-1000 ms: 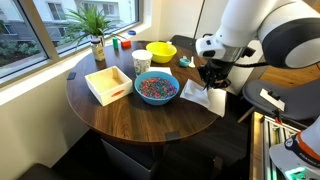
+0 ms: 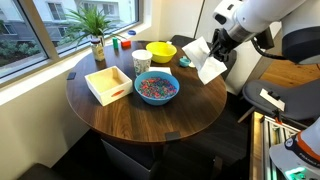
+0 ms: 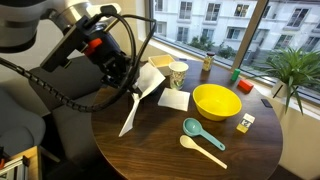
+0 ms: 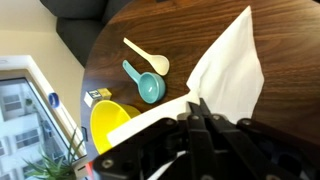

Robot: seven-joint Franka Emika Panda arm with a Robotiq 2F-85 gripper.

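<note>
A thin white sheet, paper or cloth (image 2: pixel 206 65), hangs above the right side of the round wooden table. My gripper is shut on it, with the sheet spreading out from both sides of the fingertips in the wrist view. In exterior view 2 the sheet (image 3: pixel 147 85) droops in a long point below the gripper (image 3: pixel 137 84). Another flat white piece (image 3: pixel 174 99) lies on the table behind it.
On the table are a yellow bowl (image 3: pixel 217 102), teal scoop (image 3: pixel 205 133), cream spoon (image 3: pixel 203 150), patterned cup (image 2: pixel 142 63), tan box (image 2: pixel 108 85) and a blue bowl (image 2: pixel 157 101) with small colourful pieces. A plant (image 2: pixel 92 25) stands by the window. The table's near side is bare.
The gripper has risen, lifting the white sheet up from low by the table's right edge. More of the sheet now hangs free. The bowls, cup and box have stayed put.
</note>
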